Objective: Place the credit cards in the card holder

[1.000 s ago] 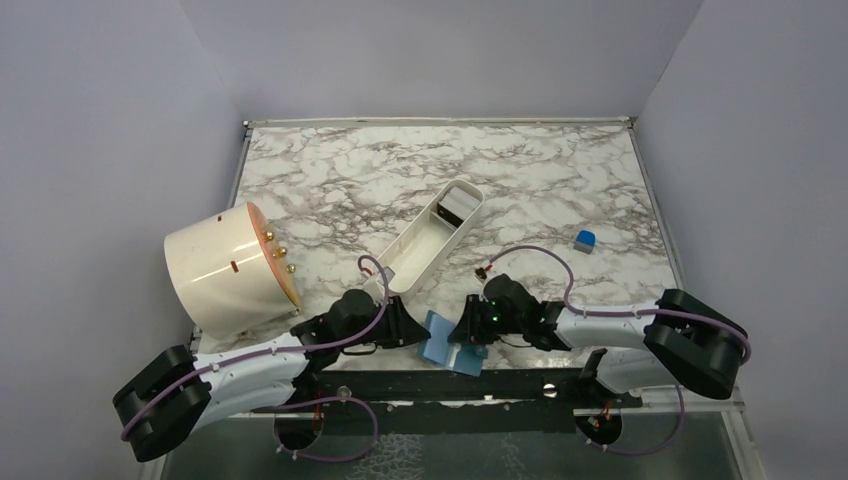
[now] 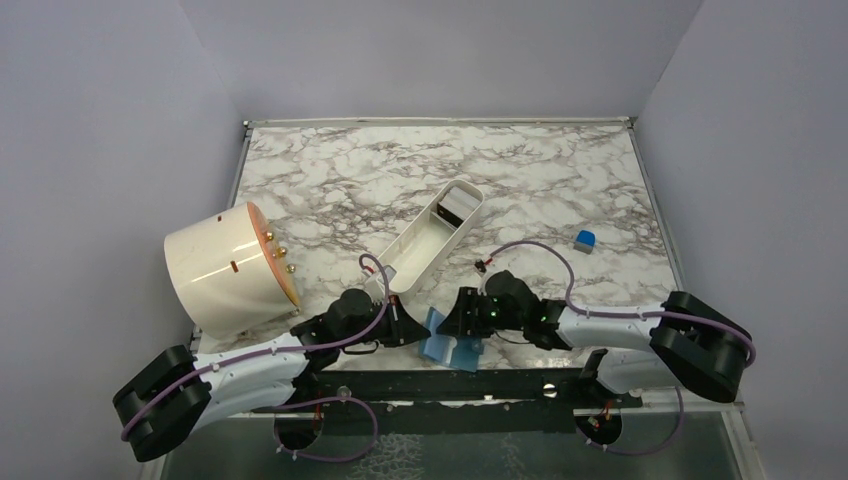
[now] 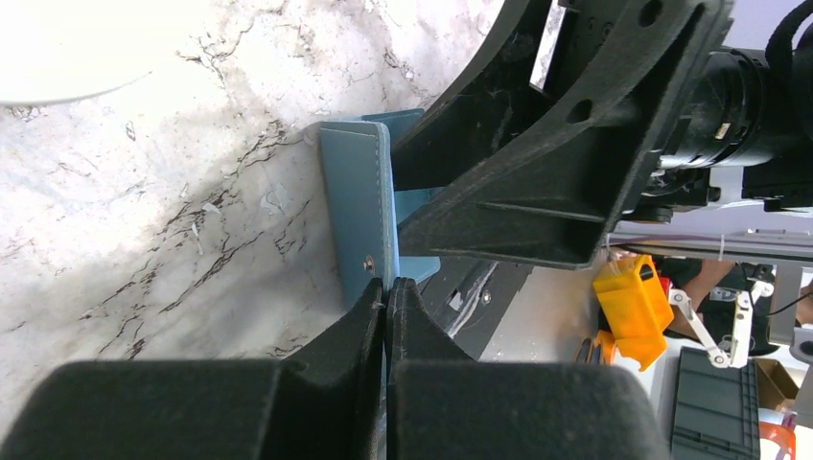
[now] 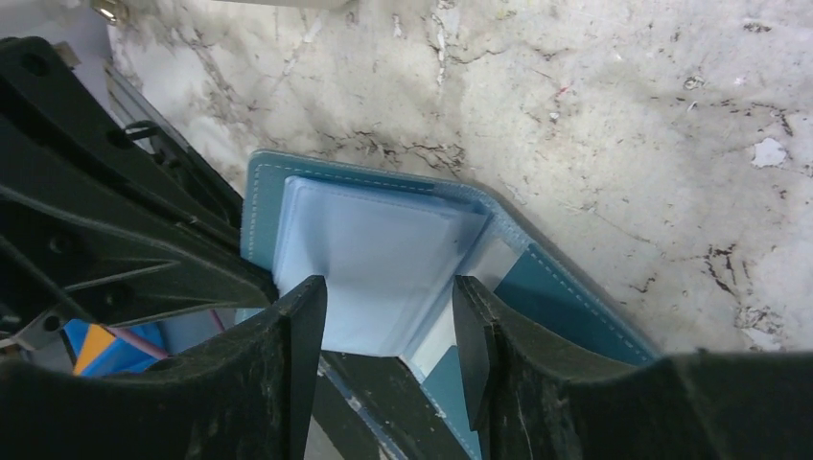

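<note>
A blue card holder (image 2: 436, 348) lies open at the table's front edge between my grippers. In the right wrist view a pale translucent card pocket (image 4: 369, 264) fills its upper part; I cannot tell individual cards apart. My left gripper is shut at the holder's near edge, which runs up from the fingertips as a thin blue strip (image 3: 357, 201); whether anything is between them is hard to see, and nothing clearly is. My right gripper stands over the holder with its fingers part open, apart on either side of the pale pocket's lower area.
A white tray (image 2: 420, 255) with grey items at its back end stands behind the holder. A cream cylinder (image 2: 215, 275) with gold knobs is at left, a small blue block (image 2: 585, 240) at right. The back of the table is clear.
My right gripper and arm have shifted slightly, the arm a little outward to the right since about a second ago. The left arm looks nearly still.
</note>
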